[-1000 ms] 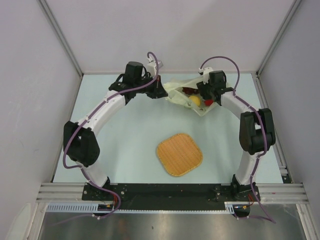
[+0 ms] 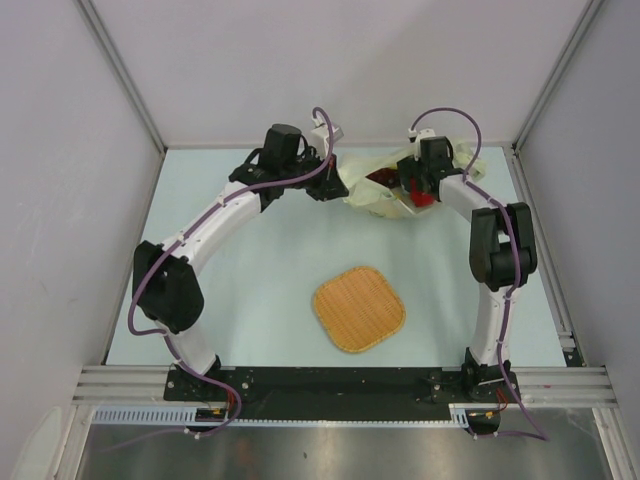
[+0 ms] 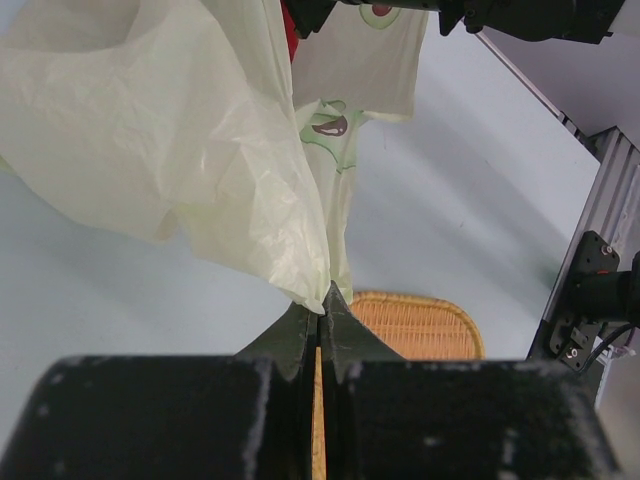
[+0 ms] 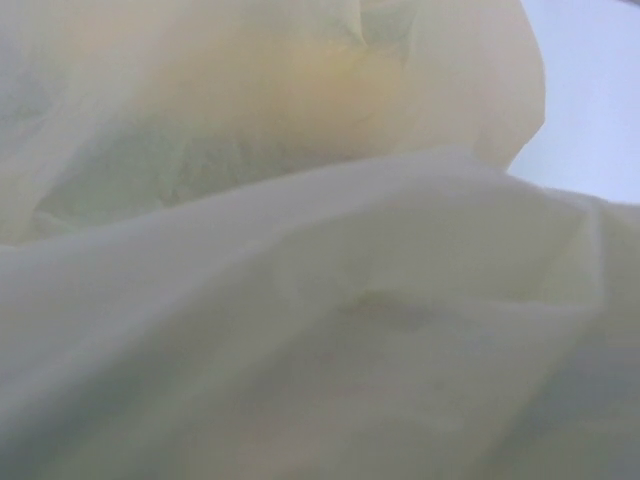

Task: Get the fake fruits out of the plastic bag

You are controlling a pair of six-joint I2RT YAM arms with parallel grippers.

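Observation:
A cream plastic bag [image 2: 375,200] lies at the back of the table, holding dark red fruit [image 2: 383,176] and red fruit [image 2: 419,195]. My left gripper [image 2: 337,190] is shut on the bag's left edge; the left wrist view shows thin plastic [image 3: 250,220] at its fingertips. My right gripper [image 2: 410,170] is down in the bag's opening, open as far as can be told. Bag film [image 4: 300,300] fills the right wrist view, with a blurred yellowish shape [image 4: 280,90] behind it.
An empty woven tray [image 2: 359,308] lies at the front centre. The left and middle of the table [image 2: 250,280] are clear.
Both arms have moved slightly rightward, the left one carrying the bag's edge with it. The right gripper has also risen toward the back, and the yellow fruit is now mostly hidden by plastic.

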